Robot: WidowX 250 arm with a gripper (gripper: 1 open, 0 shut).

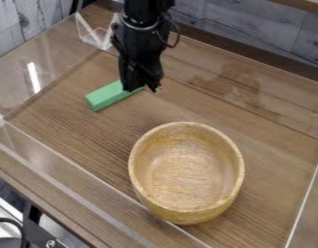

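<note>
A green rectangular block [110,96] lies on the wooden table, left of centre. The black gripper [139,83] hangs just above and beside the block's right end; its fingertips are small and dark here, and it looks shut, with nothing visible between them. A large round tan bowl [186,172] sits in the lower middle of the table.
The wooden table [266,107] is clear to the right and around the block. Grey walls border it at the top, and clear plastic pieces show at the left edge. A black cable lies at the lower left corner.
</note>
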